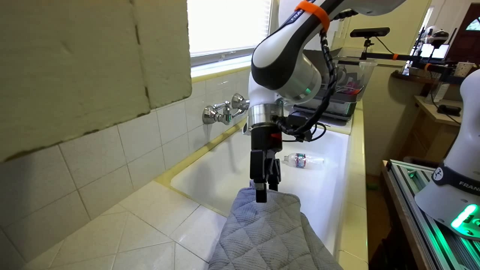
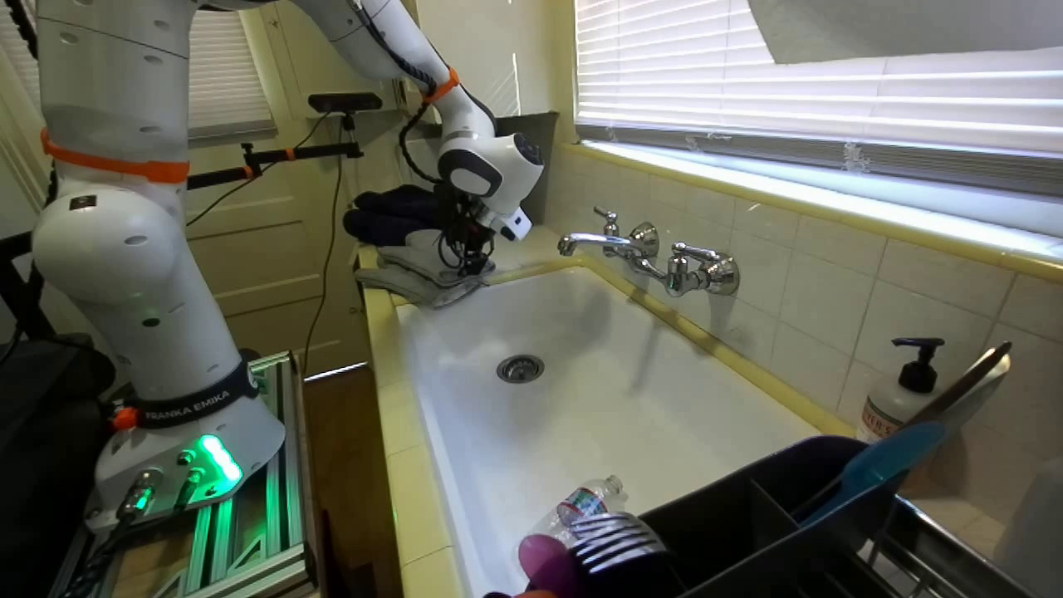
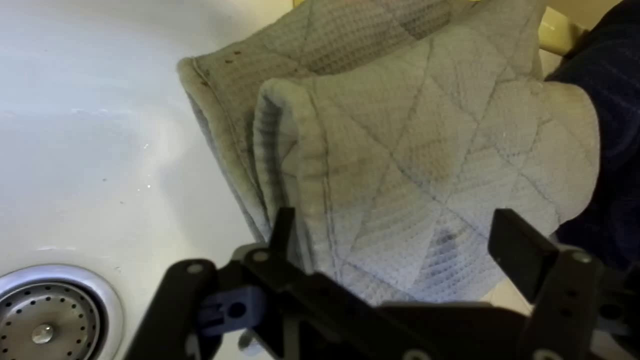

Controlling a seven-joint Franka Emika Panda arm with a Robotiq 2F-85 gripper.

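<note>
Two grey quilted oven mitts lie overlapped at the sink's near edge in exterior view 1; the upper mitt has its cuff end beside my gripper. In the wrist view the upper mitt lies below and between my open fingers, its cuff mouth near the left finger. Partly under it is the lower mitt. Whether a finger touches the cloth I cannot tell. Exterior view 2 shows the gripper down at the mitts on the sink's far corner, its fingers hard to make out.
A white sink stretches away from the mitts, with a clear plastic bottle lying in it. The faucet juts from the tiled wall. Dark cloth sits behind the mitts. A dish rack stands at the opposite end.
</note>
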